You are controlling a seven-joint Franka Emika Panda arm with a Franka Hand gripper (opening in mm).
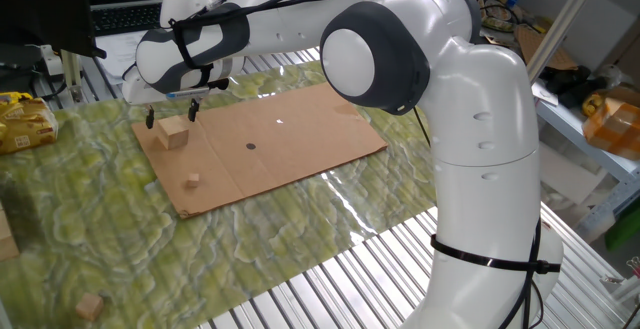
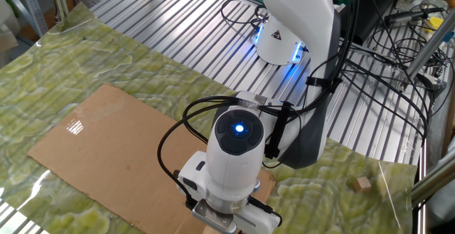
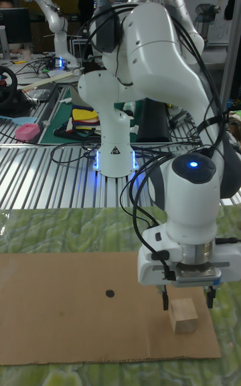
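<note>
A larger wooden block (image 1: 173, 133) rests on the cardboard sheet (image 1: 300, 134) near its far left corner. Over it, my gripper (image 1: 171, 115) stands open, its two black fingers wide apart and nothing held between them. In exterior view 3 the same block (image 3: 183, 315) sits on the cardboard just below and partly between the fingertips of the gripper (image 3: 188, 301). A much smaller wooden cube (image 1: 193, 180) lies on the cardboard, nearer to the camera in exterior view 1. My arm hides the gripper's fingers and the larger block in exterior view 2.
Another wooden block (image 1: 90, 306) lies on the green marbled mat, off the cardboard. A yellow package (image 1: 26, 124) is at the mat's left edge. The cardboard carries a black round spot (image 1: 250, 146); its middle and right side are clear.
</note>
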